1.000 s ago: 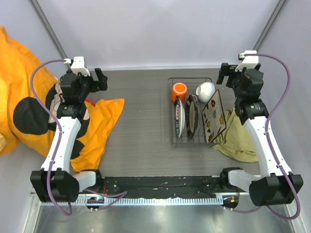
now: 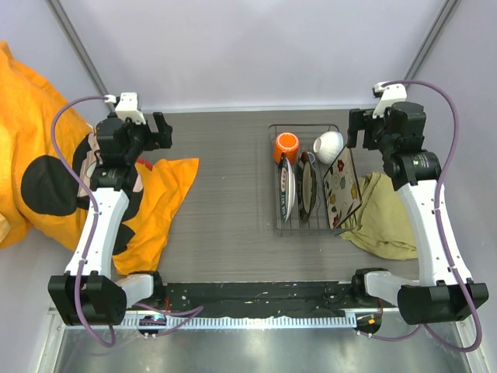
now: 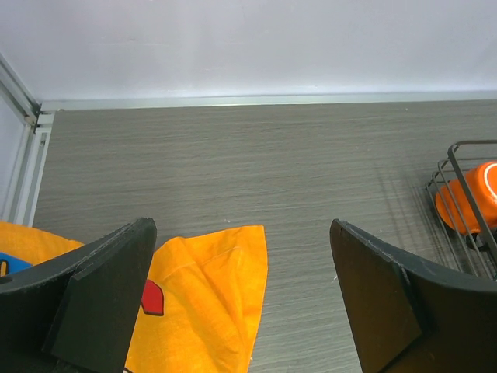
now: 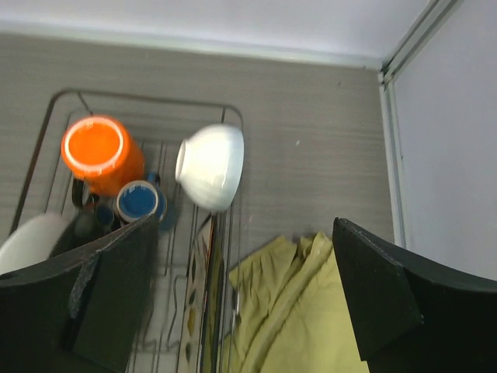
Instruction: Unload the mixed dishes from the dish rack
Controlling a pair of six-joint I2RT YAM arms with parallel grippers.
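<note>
The wire dish rack (image 2: 293, 227) stands right of centre. At its back sit an orange mug (image 2: 286, 144) and a tilted white bowl (image 2: 328, 146). A white plate (image 2: 288, 194) and a dark-rimmed plate (image 2: 307, 186) stand on edge, with a flower-patterned square plate (image 2: 342, 189) leaning at the right side. A small blue cup (image 4: 140, 200) shows in front of the orange mug in the right wrist view. My left gripper is open and empty, well left of the rack. Just right of the rack, my right gripper is open, nothing between its fingers.
An orange cloth (image 2: 169, 186) with black patches covers the left side. Olive cloth (image 2: 388, 221) lies bunched right of the rack. The grey table (image 2: 233, 194) is bare between the orange cloth and the rack. A white wall (image 2: 248, 54) bounds the back.
My right gripper has turned a little and its wrist has shifted slightly to the right in the top view. The left arm and the dishes look unmoved.
</note>
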